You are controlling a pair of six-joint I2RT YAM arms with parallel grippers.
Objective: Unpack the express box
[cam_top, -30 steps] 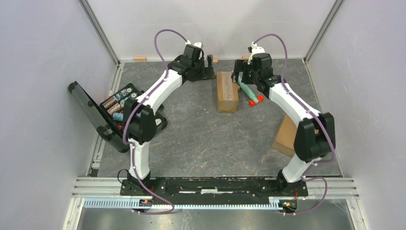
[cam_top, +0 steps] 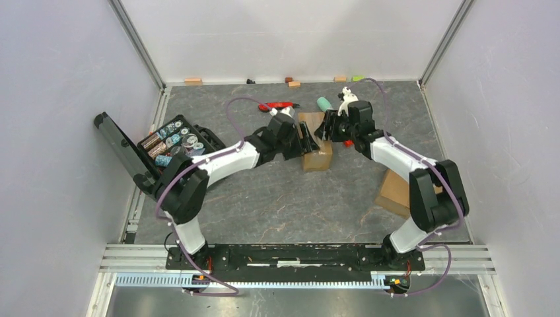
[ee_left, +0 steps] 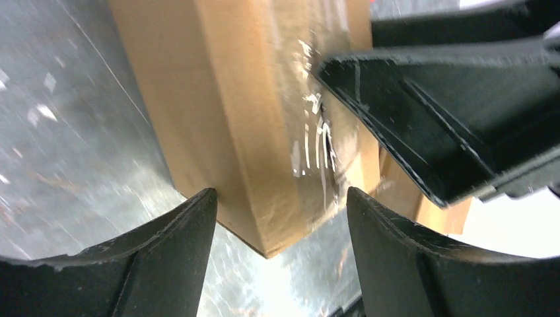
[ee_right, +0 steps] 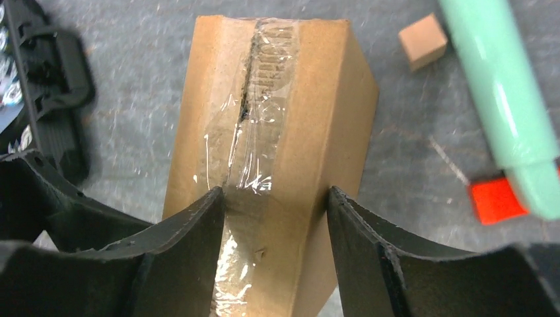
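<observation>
The taped cardboard box stands near the middle of the table, between both arms. Along its top face, clear tape is wrinkled, and a dark slit runs down the seam. My right gripper is shut on the box's right-hand part, one finger at the seam and the other against the outer side. My left gripper is part open at the other side of the box; one finger is by its left wall, the other is over the top face. What lies inside the box is hidden.
An open black case with several packets lies at the left. A red tool and a green tube lie behind the box. Another cardboard box rests at the right, partly under the right arm. The table front is clear.
Both grippers have come in onto the box from its two sides. The right one has closed on it. The box has shifted slightly toward the front and right.
</observation>
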